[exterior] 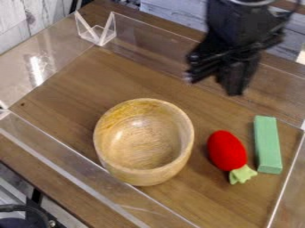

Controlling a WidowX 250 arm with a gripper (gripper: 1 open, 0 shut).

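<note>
My gripper (215, 71) hangs over the upper right of the board, blurred, with its fingers low and no object visible between them; how far they are closed is hard to see. A pale wooden bowl (143, 142) stands at the centre-lower left. A red vegetable with a green top (226, 151) lies right of the bowl. A green rectangular block (268, 144) lies at the right edge.
Clear acrylic walls (95, 187) border the wooden floor (95, 89). The left and upper middle of the floor are free. A clear bracket (95, 27) sits at the top left.
</note>
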